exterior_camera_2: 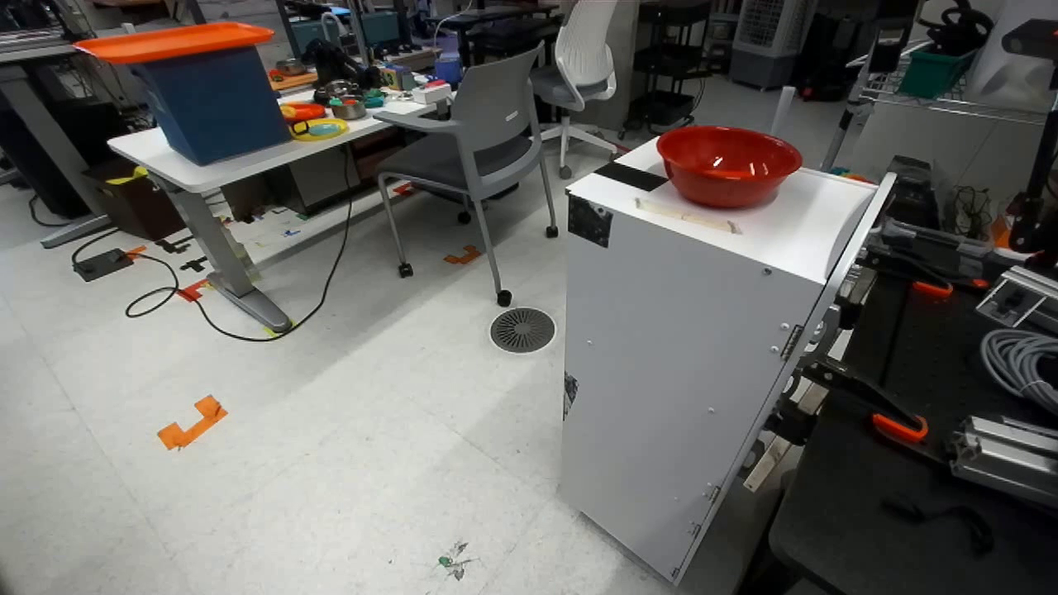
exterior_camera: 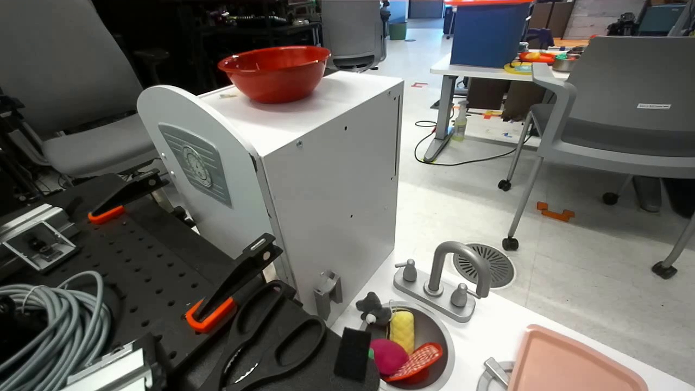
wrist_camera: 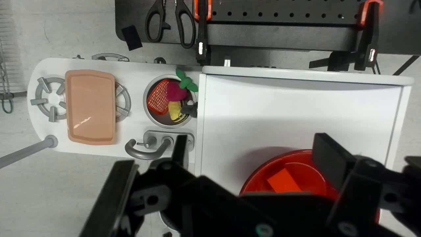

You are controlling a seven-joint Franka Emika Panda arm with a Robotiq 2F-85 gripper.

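Observation:
My gripper stands open in the wrist view, its two dark fingers wide apart and nothing held between them. It looks down over the toy kitchen, and neither exterior view shows it. A red bowl (exterior_camera: 277, 75) rests on top of the white cabinet (exterior_camera: 332, 169); in the wrist view an orange patch shows inside the bowl (wrist_camera: 256, 177), between my fingers, its lower edge at the gripper's body. Left of the cabinet, the round sink (wrist_camera: 148, 112) holds a red perforated piece (wrist_camera: 158, 98), a yellow toy (wrist_camera: 174, 110), a magenta toy with green leaves (wrist_camera: 176, 92) and a small grey toy (wrist_camera: 190, 109).
A grey faucet (wrist_camera: 158, 146) rises beside the sink. The pink tray (wrist_camera: 90, 106) lies over the stove burners. Black clamps (exterior_camera: 228, 287), scissors (exterior_camera: 273, 345) and coiled cable (exterior_camera: 71, 319) occupy the dark table. Most of the cabinet top beside the bowl is bare.

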